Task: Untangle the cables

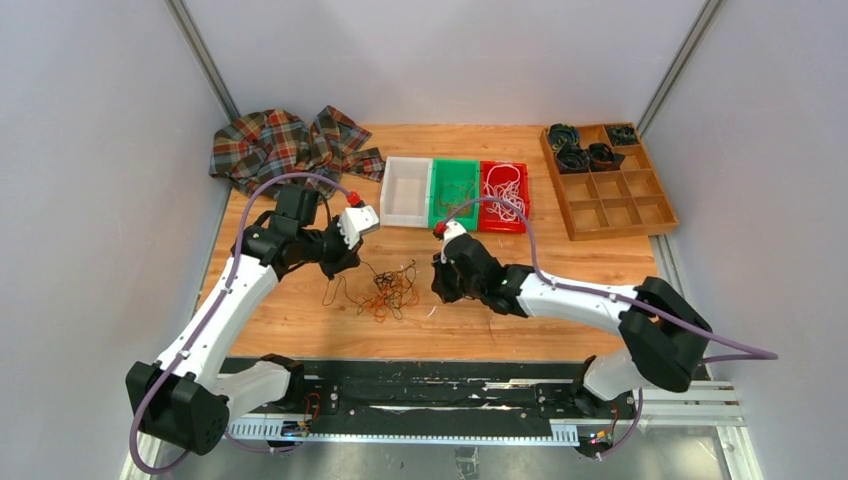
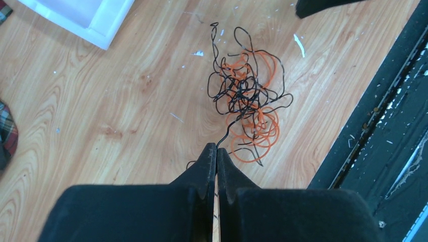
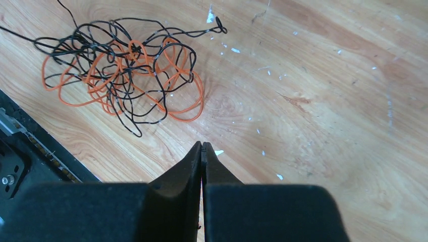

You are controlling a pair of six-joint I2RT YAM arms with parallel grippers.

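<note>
A tangle of black and orange cables lies on the table in front of the bins, also seen in the right wrist view (image 3: 116,70). My left gripper is shut on a black cable, which runs with a slight bend from its tips into the tangle; in the top view it is raised left of the pile. My right gripper is shut with nothing between its fingertips, beside the pile on the right.
A white bin (image 1: 406,190), green bin (image 1: 454,183) and red bin (image 1: 505,222) with white cables stand behind the tangle. A wooden organizer (image 1: 617,212) is at back right, a plaid cloth (image 1: 260,150) at back left.
</note>
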